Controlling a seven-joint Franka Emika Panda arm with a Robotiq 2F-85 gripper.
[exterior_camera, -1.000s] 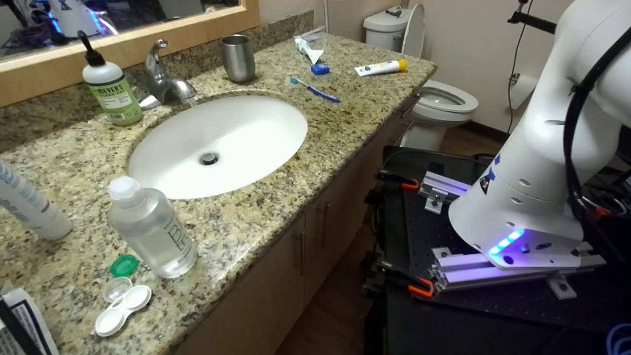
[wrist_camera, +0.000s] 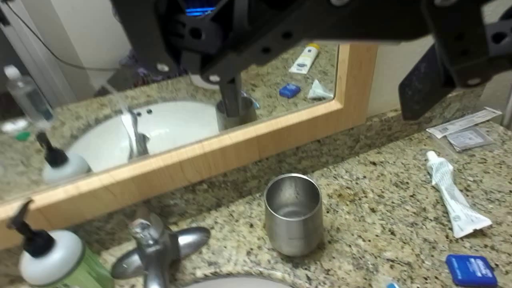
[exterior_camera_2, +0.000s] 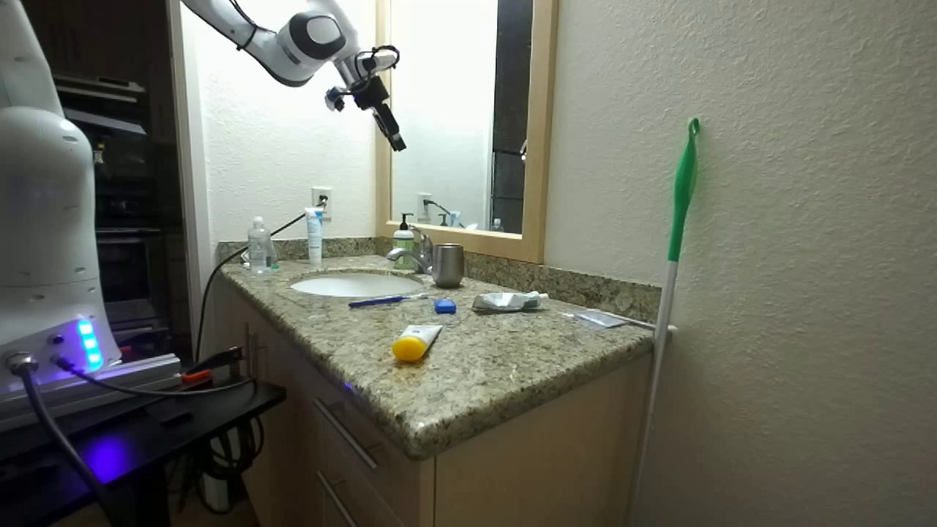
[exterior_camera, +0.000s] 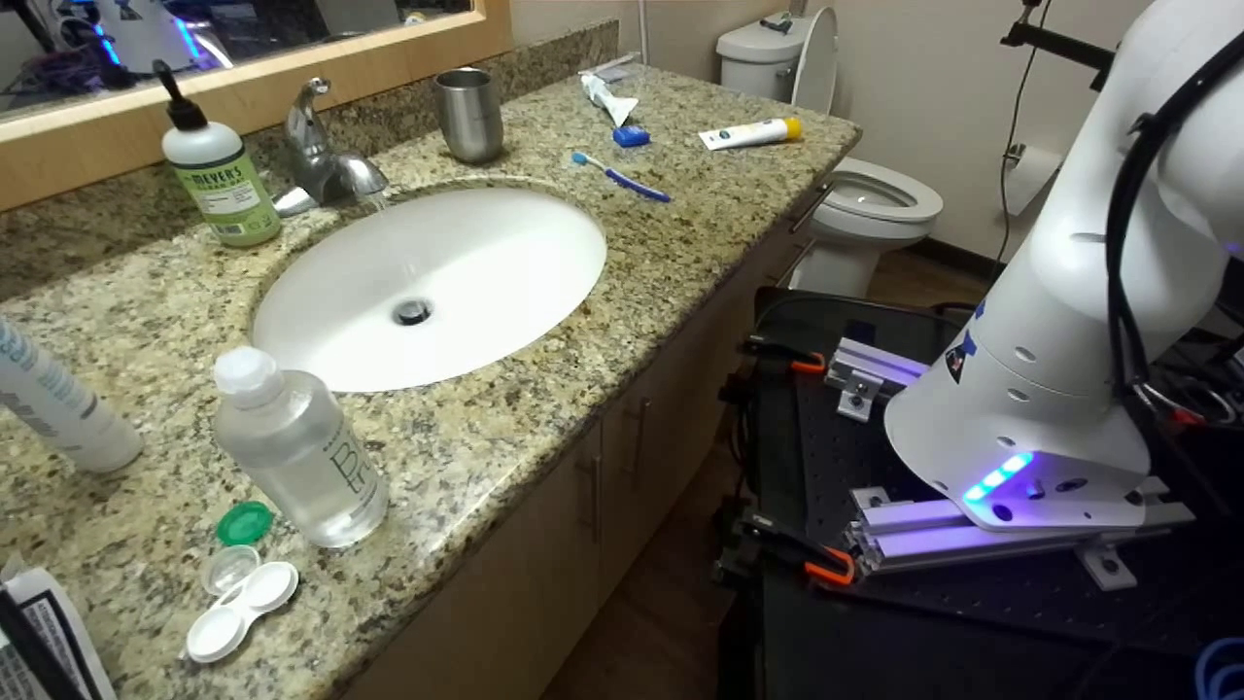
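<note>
High above the back of the counter, in front of the mirror, hangs my gripper (exterior_camera_2: 397, 142). Its dark fingers (wrist_camera: 425, 86) are spread wide in the wrist view, with nothing between them. Below it an upright metal cup (wrist_camera: 293, 235) stands on the counter, its inside looking empty. Left of the cup are the faucet (wrist_camera: 156, 254) and a green soap bottle (exterior_camera: 222, 175) with a black pump. A thin stream seems to fall from the faucet into the white sink (exterior_camera: 513, 257). On the cup's other side lie a crumpled white tube (wrist_camera: 453, 197) and a blue floss box (wrist_camera: 471, 270).
A toothbrush (exterior_camera: 624, 177) and a yellow-capped tube (exterior_camera: 752, 134) lie right of the sink. Near the left end are a clear bottle (exterior_camera: 303, 449), a contact lens case (exterior_camera: 241, 612) and a white tube (exterior_camera: 64, 402). The mirror frame (wrist_camera: 192, 165) rises behind the faucet.
In exterior view 1 the arm's upper part and its cable have shifted slightly. Everything on the counter stays where it was.
</note>
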